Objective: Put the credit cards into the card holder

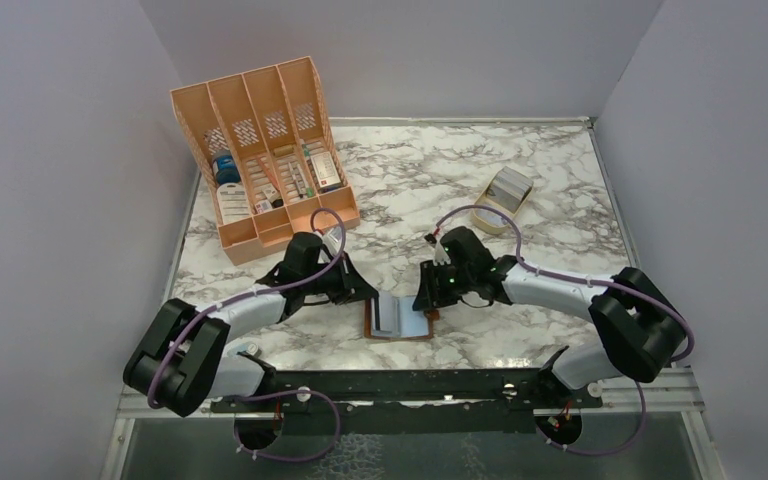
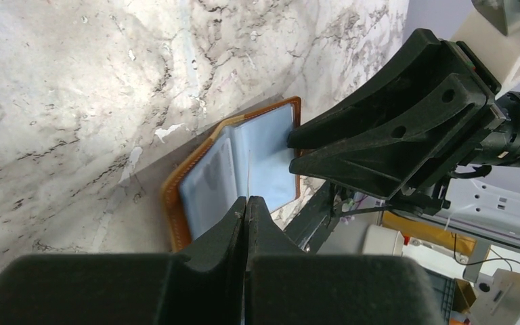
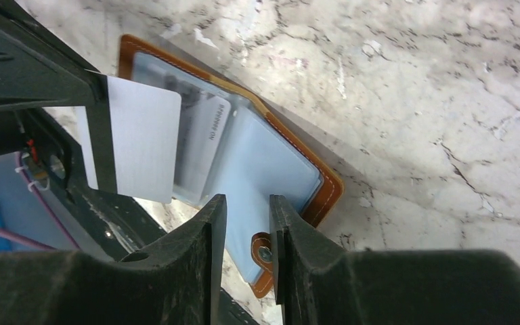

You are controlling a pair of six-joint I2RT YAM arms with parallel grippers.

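Note:
The brown-edged card holder (image 1: pixel 400 338) lies open on the table between my two arms, its light-blue inner panels (image 3: pixel 271 152) facing up. My left gripper is shut on a thin white card (image 3: pixel 150 139), held over the holder's left half. From the left wrist only the card's edge shows, as a fine line. My right gripper is part open at the holder's right side, with the blue panel visible through the gap. The brown snap tab (image 3: pixel 263 248) shows between its fingers; contact cannot be told.
At the back left stands a wooden-coloured compartment box (image 1: pixel 260 100) with bottles and boxes in it. A yellowish basket (image 1: pixel 505 207) holding grey items is at the back right. Bare marble table (image 1: pixel 410 180) lies between them.

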